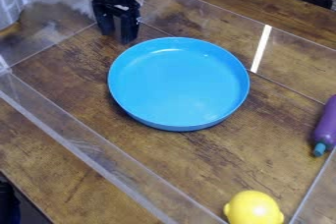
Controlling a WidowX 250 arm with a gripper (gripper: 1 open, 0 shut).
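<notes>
The black robot gripper (116, 24) is at the top left, low over the wooden surface behind a round blue tray (179, 83). It is dark and small in this view, and its two fingers are apart and hold nothing.
A purple eggplant-like object (324, 128) lies at the right edge. A yellow lemon-like object (253, 208) sits at the bottom right. Clear strips border the work area on the left and right. The wood (79, 120) left of the tray is bare.
</notes>
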